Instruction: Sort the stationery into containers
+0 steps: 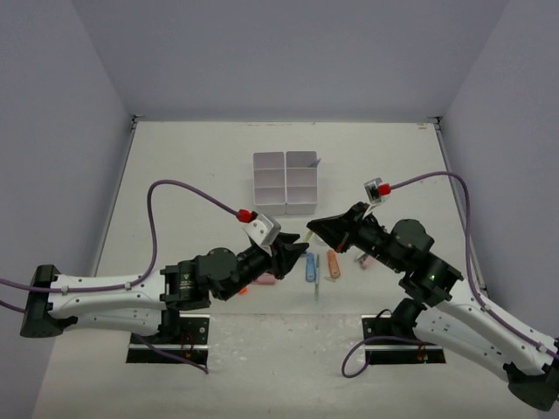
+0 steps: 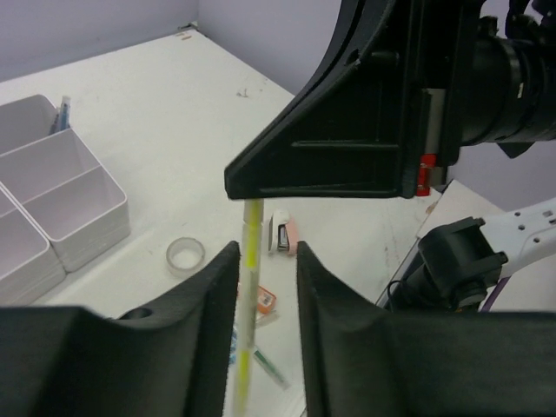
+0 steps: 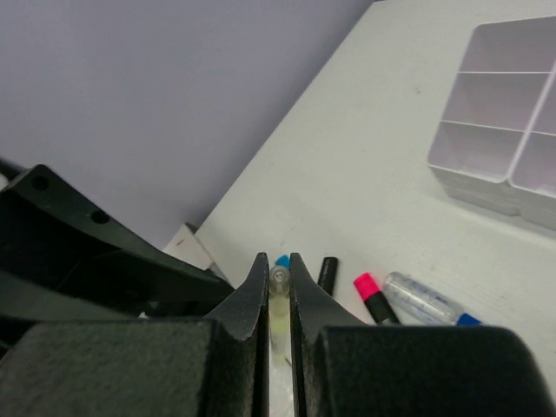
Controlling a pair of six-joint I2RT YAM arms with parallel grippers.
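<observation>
A slim pale stick with yellow parts (image 2: 249, 287), pen-like, is held by one end in my right gripper, which is shut on it. From those fingers it runs down between the fingers of my left gripper, which stands open around it, with a gap on its right side. In the top view the two grippers meet nose to nose above the table, in front of the white organizer (image 1: 286, 184). A slender blue item (image 2: 62, 113) rests in one of its back compartments.
On the table lie a blue piece (image 1: 310, 267), an orange piece (image 1: 333, 264), a green pen (image 1: 317, 284), a tape ring (image 2: 185, 254), a pink-black marker (image 3: 376, 298), a black marker (image 3: 327, 274) and a clear blue-ended tube (image 3: 430, 300). Table space beside the organizer is clear.
</observation>
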